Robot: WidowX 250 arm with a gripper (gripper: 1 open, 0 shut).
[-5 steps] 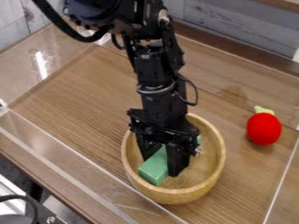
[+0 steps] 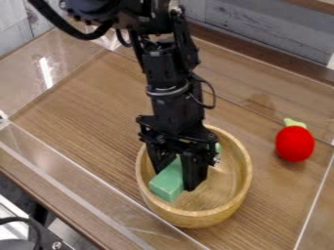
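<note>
The black gripper (image 2: 178, 166) reaches down into a round tan bowl (image 2: 214, 207) at the lower middle of the view. A mint-green block (image 2: 167, 184) lies in the bowl between and under the fingers, and the gripper appears shut on it. The arm hides part of the block and the back of the bowl.
A red tomato-like object (image 2: 295, 145) with a pale green top sits to the right of the bowl on the wooden table (image 2: 78, 107). The left and back of the table are clear, with pale walls behind. A cable shows at the lower left.
The gripper has shifted very slightly with the block in the bowl; the red object has not moved.
</note>
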